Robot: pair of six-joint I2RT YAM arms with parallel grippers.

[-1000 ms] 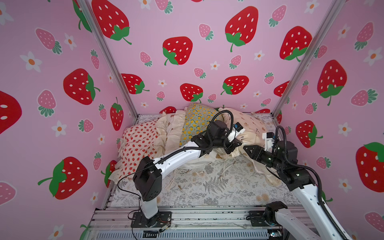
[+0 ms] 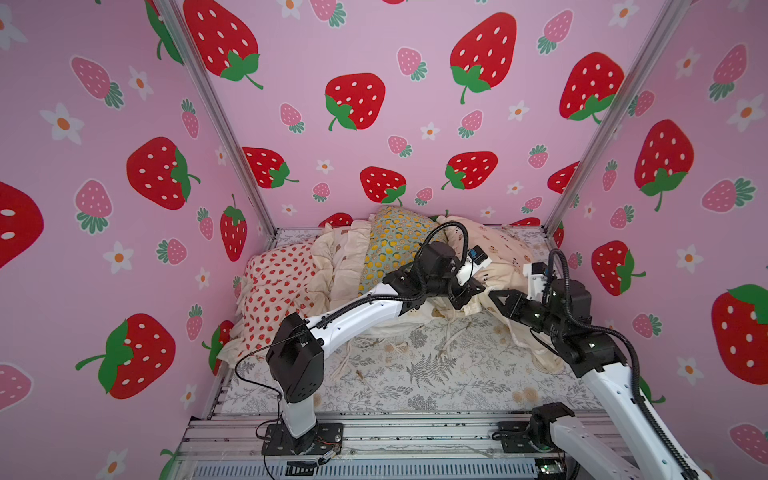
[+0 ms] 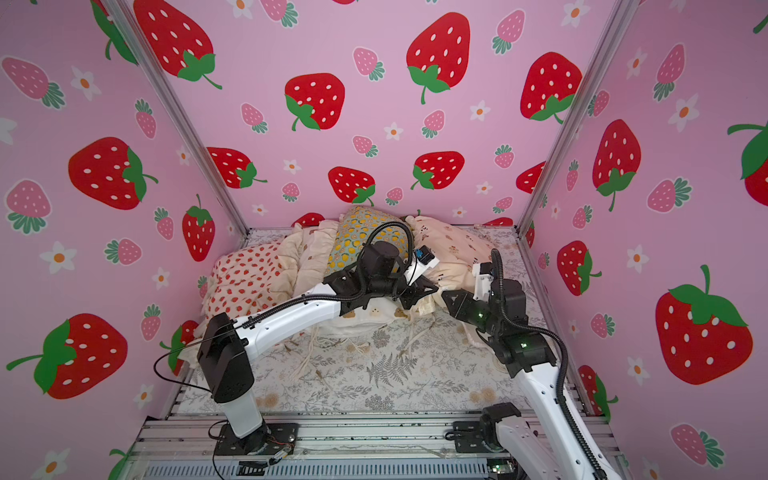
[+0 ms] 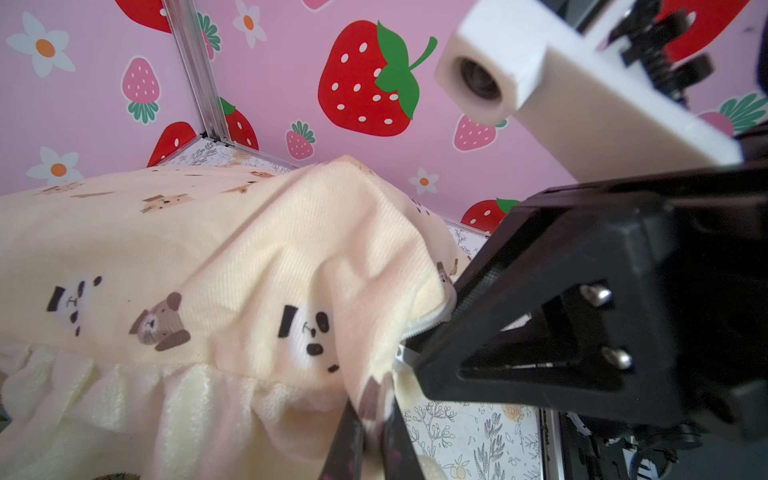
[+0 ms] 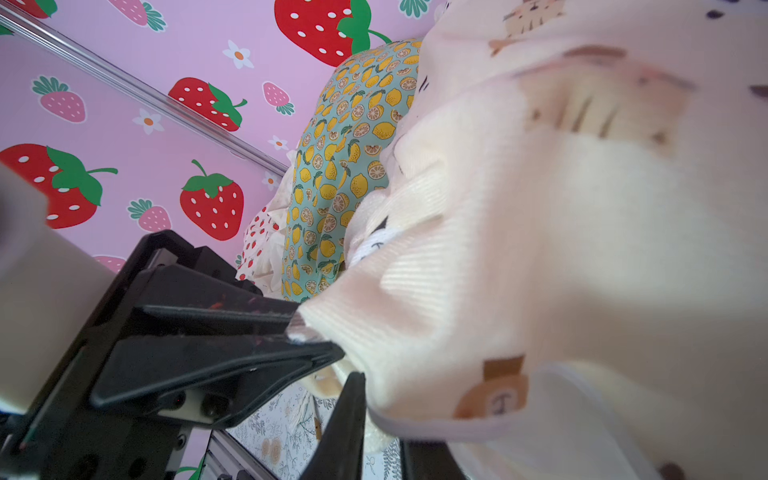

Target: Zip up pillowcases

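A cream pillowcase with animal faces [image 4: 216, 272] lies over the pillow at the back right, its ruffled edge hanging in front. My left gripper is shut on a bunched fold of its cloth near the opening. What looks like a strip of zipper teeth [image 4: 428, 320] runs along the cloth edge beside my right gripper's fingers [image 4: 512, 352]. In the right wrist view, my right gripper stands part open at the lower cloth edge, close to the left one. Cloth covers part of its fingertips; whether a zipper pull sits between them cannot be told.
A lemon-print pillow [image 2: 397, 240] stands just left of the cream one. Further left lies a strawberry-print pillow [image 2: 280, 280] with ruffles. The leaf-patterned mattress [image 2: 432, 372] is mostly clear in front. Pink walls [image 2: 432, 128] close in the back and sides.
My right gripper and forearm have shifted very slightly. The left arm stands where it was, and the pillows look unmoved.
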